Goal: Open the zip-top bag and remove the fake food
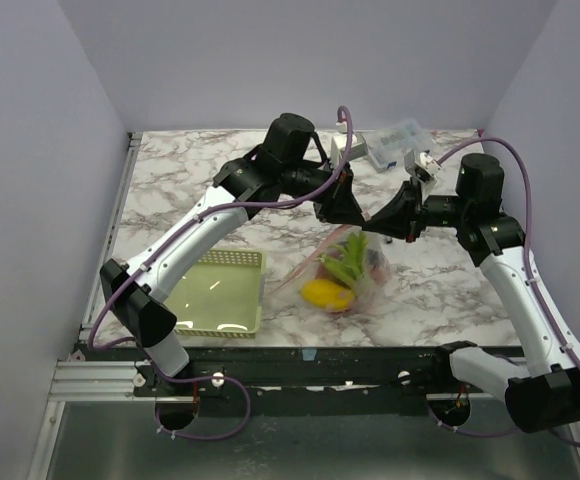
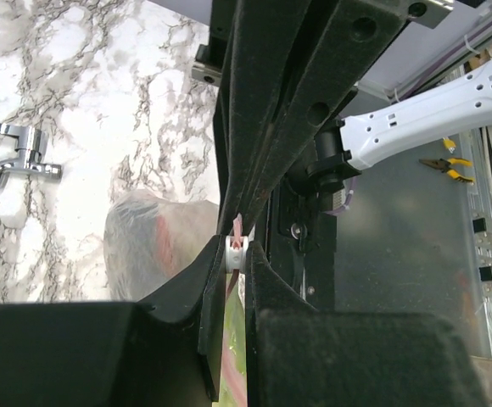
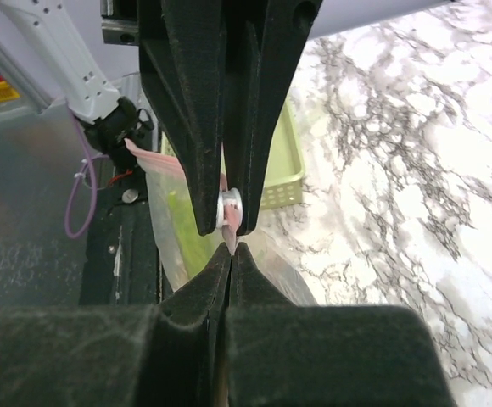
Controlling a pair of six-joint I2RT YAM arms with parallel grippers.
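The clear zip-top bag (image 1: 310,285) holds a yellow item (image 1: 327,294), green leafy food (image 1: 350,258) and something reddish. At its top, my left gripper (image 1: 356,218) is shut on the pink zip strip and white slider, seen between its fingertips in the right wrist view. My right gripper (image 1: 375,222) meets it there from the right, shut, its fingertips just beside the slider; whether the thin strip is between them is hard to tell.
A green basket (image 1: 215,295) stands at the left, a clear container (image 1: 396,140) at the back right. A chrome tap (image 2: 27,157) shows in the left wrist view. The marble table's back left is clear.
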